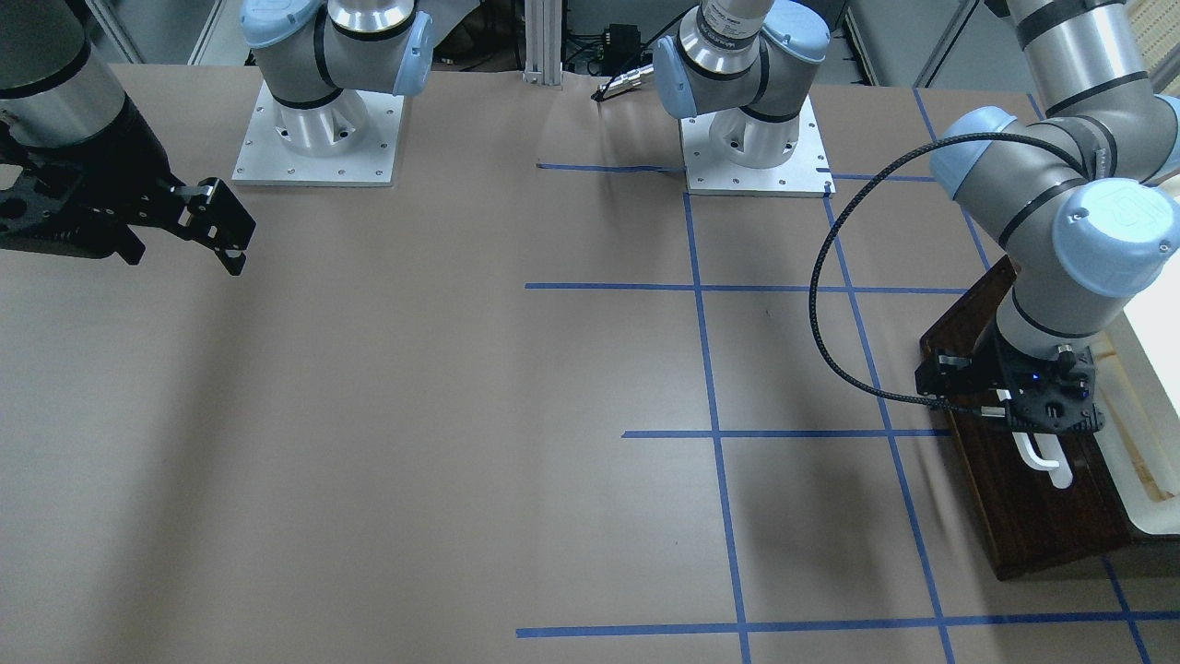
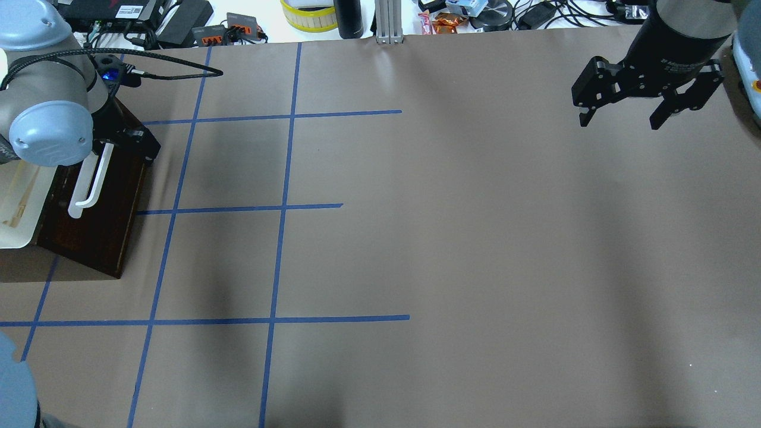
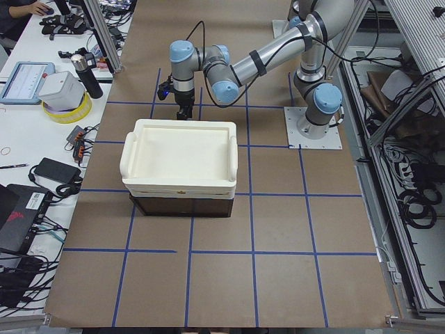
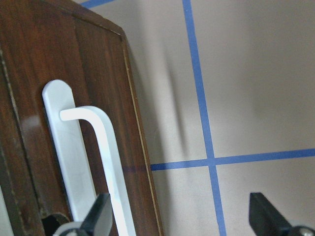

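My gripper hangs close over a dark wooden box (image 4: 74, 44) with a white handle (image 4: 110, 157) on its face, seen at the right of the front view and left of the top view. In the wrist view the fingertips stand wide apart, the left one over the handle, the right one over the floor beside the box. The gripper is open, with nothing seen held between its fingers.
A cream tray (image 3: 179, 156) sits on the box. Another dark gripper (image 2: 645, 93) is at the right of the top view. The taped floor (image 2: 428, 249) between them is clear.
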